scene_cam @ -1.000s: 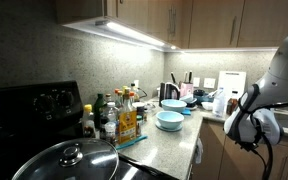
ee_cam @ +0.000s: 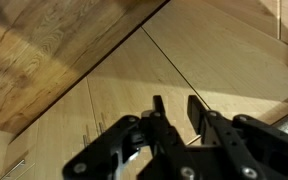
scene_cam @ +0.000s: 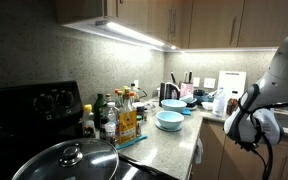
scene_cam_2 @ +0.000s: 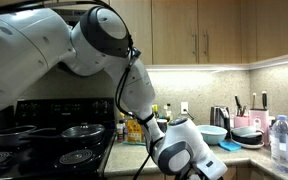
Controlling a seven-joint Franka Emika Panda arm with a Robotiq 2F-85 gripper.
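In the wrist view my gripper points at light wooden cabinet fronts (ee_cam: 149, 70). Its two dark fingertips show a gap between them, but whatever lies deeper between the fingers is too dark to make out. From the first exterior view, the white arm (scene_cam: 252, 125) hangs in front of the lower cabinets (scene_cam: 214, 155) at the far right, reaching from well above the counter to below counter height. The second exterior view has the arm (scene_cam_2: 179, 150) in front of the counter, with the gripper itself hidden or out of frame.
Light blue bowls (scene_cam: 169, 120) stand on the counter (scene_cam: 174, 145), with several bottles (scene_cam: 111, 122) near the stove. A lidded pan (scene_cam: 72, 160) sits on the stove. A large clear bottle (scene_cam_2: 282, 143) is at the right. Wooden floor (ee_cam: 34, 50) lies open beside the cabinets.
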